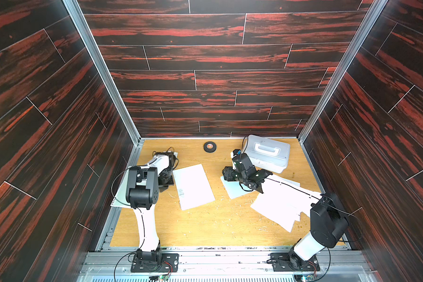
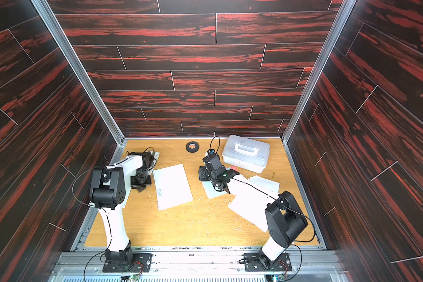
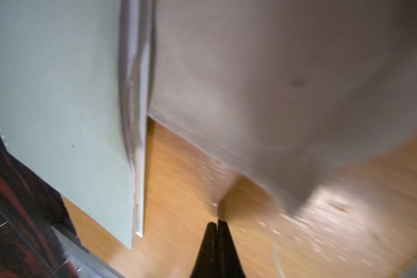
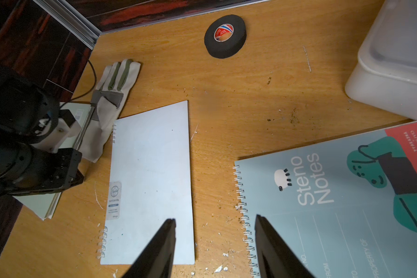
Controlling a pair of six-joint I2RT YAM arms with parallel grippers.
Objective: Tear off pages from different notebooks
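Note:
The Steno Notes pad [image 4: 319, 199], pale blue with coil binding, lies on the right side of the table. My right gripper is open above it, nothing between its fingers. A white spiral notebook [image 4: 150, 180] lies closed at the table's middle. Far left, a stack of green-covered notebooks [image 3: 64, 92] shows in the left wrist view beside a greyish, blurred cloth [image 3: 264, 83], apparently the work glove. My left gripper is shut over bare wood, with nothing visible between its fingertips. Loose white sheets [image 1: 279, 206] lie at right.
A translucent lidded box [image 1: 268, 152] stands at the back right. Black tape [image 1: 210, 147] sits at the back middle. Paper scraps dot the wood. Bare table [image 1: 206, 230] runs along the front.

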